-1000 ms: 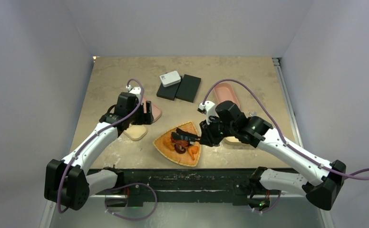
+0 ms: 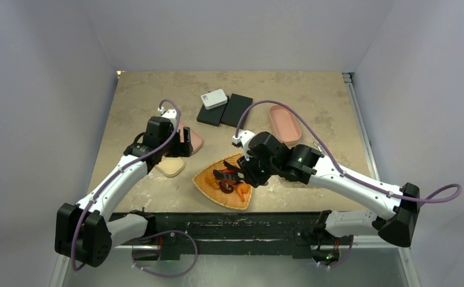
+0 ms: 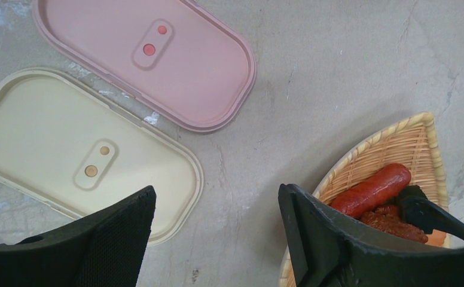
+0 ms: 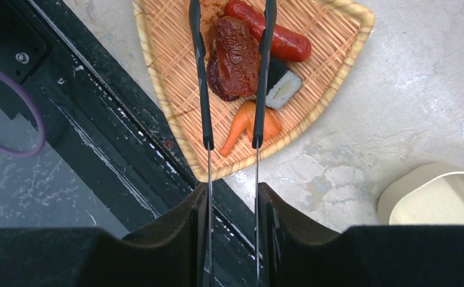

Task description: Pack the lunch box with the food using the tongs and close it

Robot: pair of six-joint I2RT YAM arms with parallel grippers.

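In the top view, my right gripper (image 2: 243,172) is part open on black tongs (image 4: 204,101) with thin metal shanks, one arm of the tongs against each finger. The tongs stand apart over a wicker basket (image 2: 219,204) of food. A glazed meat piece (image 4: 237,57) shows between their arms; whether they touch it I cannot tell. A red sausage (image 4: 286,45), a rice roll (image 4: 284,88) and an orange shrimp-like piece (image 4: 240,127) lie there too. At the left my left gripper hangs open and empty above the table, beside a cream lid (image 3: 44,137) and a pink lid (image 3: 205,66).
A pink box (image 2: 285,124) stands at the right back. A cream box (image 4: 439,197) sits right of the basket, mostly under my right arm in the top view. Two black slabs (image 2: 237,109) and a white item (image 2: 214,98) lie at the back. The far table corners are clear.
My right arm has moved left with the tongs, bringing them further over the basket. The left arm, lids and basket have stayed where they were.
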